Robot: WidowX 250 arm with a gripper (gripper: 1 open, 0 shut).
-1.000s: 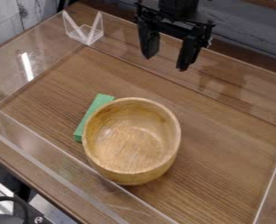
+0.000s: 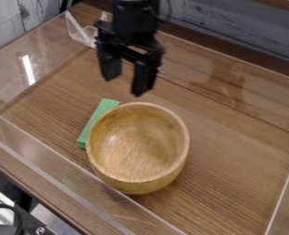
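My gripper [image 2: 141, 62] hangs over the table behind a round wooden bowl [image 2: 136, 146], dark and open, its two sides apart with nothing visible between them. A green bar [image 2: 100, 121] lies flat at the bowl's left, slanting, close to its rim and partly behind it.
The wooden table [image 2: 232, 110] is clear to the right and at the front left. Transparent edging [image 2: 24, 138] runs along the left. A dark cable lies at the bottom left corner.
My gripper has moved leftward from the back right and slightly forward over the last second. The bowl and green bar look unmoved.
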